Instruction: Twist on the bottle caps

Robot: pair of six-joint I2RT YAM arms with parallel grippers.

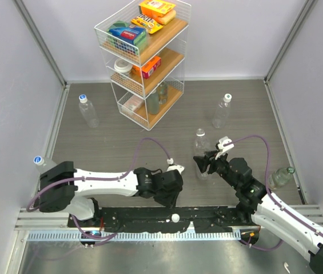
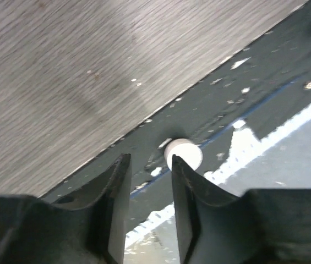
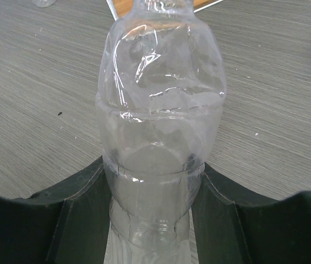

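Observation:
My right gripper (image 1: pixel 206 161) is shut on a clear plastic bottle (image 3: pixel 161 93), held upright; in the top view this bottle (image 1: pixel 200 140) stands right of centre, its top hard to make out. A small white cap (image 1: pixel 175 218) lies on the black strip at the table's front edge, in the left wrist view the same white cap (image 2: pixel 185 155) just beyond my left gripper. That gripper's fingers point down and stand apart, with the cap not clearly between them.
Capped bottles (image 1: pixel 88 111) stand at left, another bottle (image 1: pixel 221 114) at back right and a green bottle (image 1: pixel 281 177) at right. A wire shelf (image 1: pixel 150 108) with snacks stands at the back. The table centre is fairly clear.

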